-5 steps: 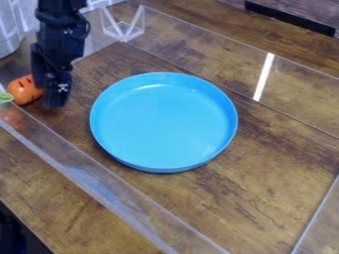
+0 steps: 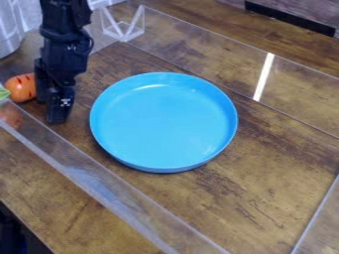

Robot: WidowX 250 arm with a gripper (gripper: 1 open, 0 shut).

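Note:
My gripper (image 2: pixel 54 99) is a black arm hanging at the upper left, its fingers low over the wooden table, just right of an orange toy (image 2: pixel 22 87) with a green top, like a carrot. Whether the fingers are open or shut around anything is hard to tell. A round light blue plate (image 2: pixel 163 121) lies to the right of the gripper, in the middle of the view.
A clear plastic edge (image 2: pixel 106 189) runs diagonally across the lower left. A white object (image 2: pixel 11 25) stands at the top left. The wooden table (image 2: pixel 265 169) is bare to the right of the plate.
My gripper has moved downward and slightly right since a second ago, beside the orange toy. The plate has not moved.

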